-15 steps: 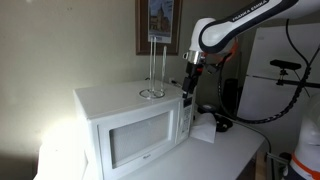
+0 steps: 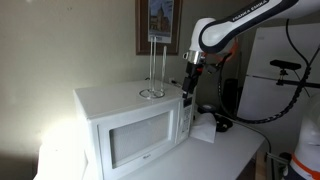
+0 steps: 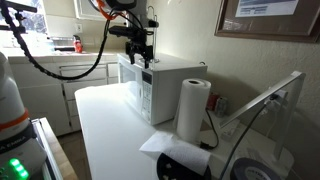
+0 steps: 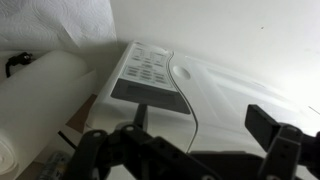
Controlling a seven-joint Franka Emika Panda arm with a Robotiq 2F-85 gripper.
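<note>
A white microwave [image 2: 138, 138] stands on the counter with its door shut. In the wrist view its keypad [image 4: 152, 66] and a dark panel strip [image 4: 150, 96] lie ahead, with the white door [image 4: 240, 88] to their right. My gripper is open, its two black fingers wide apart and nothing seen between them. The left finger overlaps the lower part of the control panel in this view; whether it touches cannot be told. From outside, the gripper [image 2: 187, 94] hangs at the upper corner of the microwave's control side, pointing down.
A paper towel roll [image 3: 191, 110] stands close beside the microwave. A white sheet [image 3: 174, 149] and a black round item [image 3: 187, 167] lie near it. An empty paper towel holder [image 2: 152, 93] sits on the microwave top. The counter in front [image 3: 108, 130] is clear.
</note>
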